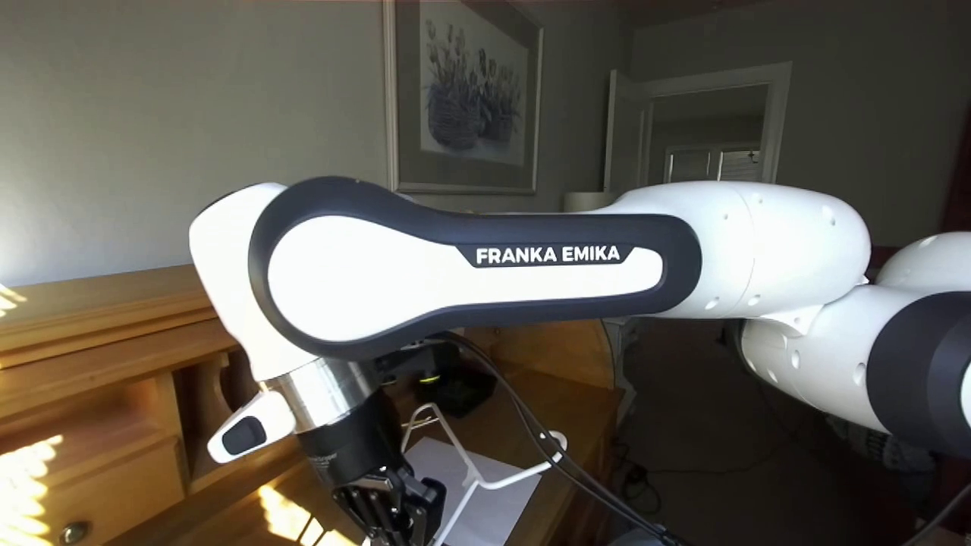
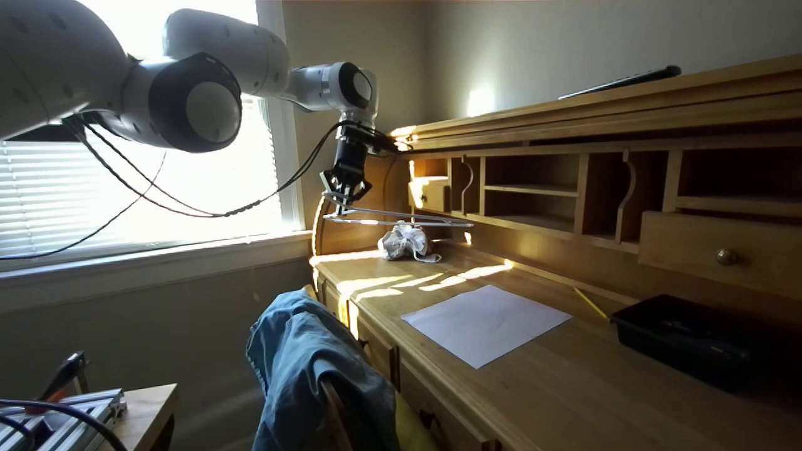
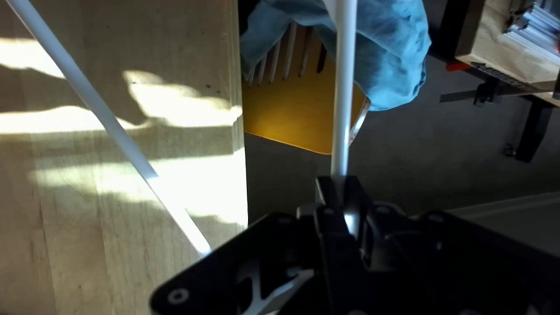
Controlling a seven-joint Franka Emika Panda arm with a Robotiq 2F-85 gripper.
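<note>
My gripper (image 2: 340, 210) is shut on a thin white bar of what looks like a clothes hanger (image 2: 443, 224), held level in the air above the far end of the desk. In the wrist view, one bar of the hanger (image 3: 344, 94) runs straight up from between my fingertips, while another slants across the left side over the wood. From the other side, part of the white frame (image 1: 523, 476) shows to the right of the gripper (image 1: 410, 537), whose tips are cut off at the lower edge.
Below the hanger lies a white cloth bundle (image 2: 404, 240) on the desk. Paper (image 2: 487, 323), a yellow pencil (image 2: 591, 302) and a black tray (image 2: 677, 338) occupy its nearer part. A blue cloth (image 2: 308, 346) drapes over a chair at the desk's front. Cubbyholes line the back.
</note>
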